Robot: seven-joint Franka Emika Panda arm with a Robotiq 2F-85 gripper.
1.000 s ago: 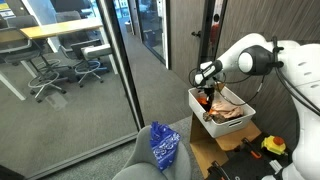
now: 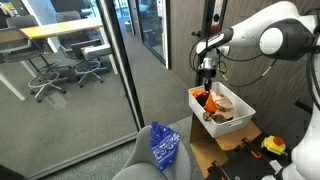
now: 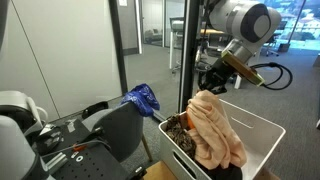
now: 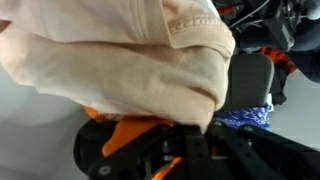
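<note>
A peach-coloured cloth (image 3: 216, 132) hangs from my gripper (image 3: 207, 93) above the white bin, its lower part still among the things inside. Close up in the wrist view, the cloth (image 4: 120, 65) covers much of the picture and runs down to the gripper, which is shut on it; the fingertips are mostly hidden by its folds. The white bin (image 3: 265, 128) also holds an orange item (image 2: 210, 103) and dark items, partly covered by the cloth.
A blue cloth (image 2: 164, 145) lies on the grey chair (image 2: 148, 160) to the left of the bin. Glass panels and a dark post stand behind. Tools, including an orange-handled one (image 2: 274, 145), lie on the dark surface nearby.
My gripper has risen from low in the bin, drawing part of the peach cloth upward with it. The blue cloth on the chair has stayed put.
</note>
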